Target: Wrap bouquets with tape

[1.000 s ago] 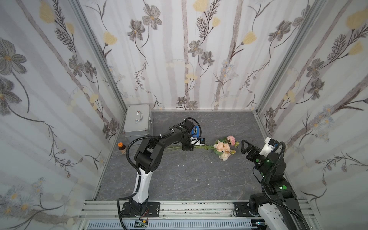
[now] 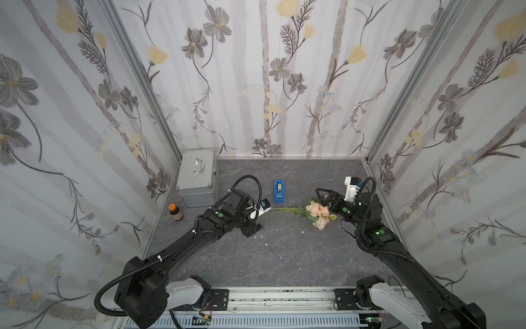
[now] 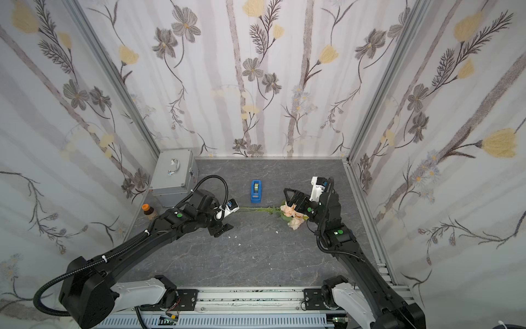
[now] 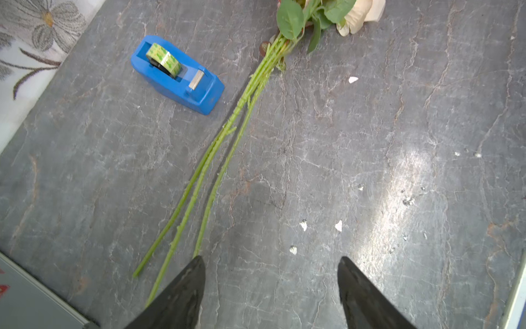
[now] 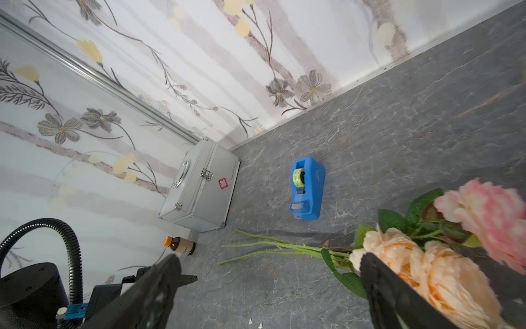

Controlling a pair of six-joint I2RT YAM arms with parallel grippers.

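Pink and peach flowers (image 2: 320,215) lie on the table, their long green stems (image 4: 238,115) pointing left. Behind the stems stands a blue tape dispenser (image 2: 278,191) with a patterned yellow-green roll (image 4: 163,60). My left gripper is open and empty, looking down on the stem ends. My right gripper is open and empty, above the flower heads at the right, partly covering them in the top views.
A silver case (image 2: 196,176) stands at the back left, with a brown bottle (image 2: 176,212) before it. The table's front is clear apart from small white scraps. Walls enclose the back and sides.
My left arm has drawn leftward, away from the dispenser, uncovering it. My right gripper has moved left and up in the view, over the flower heads.
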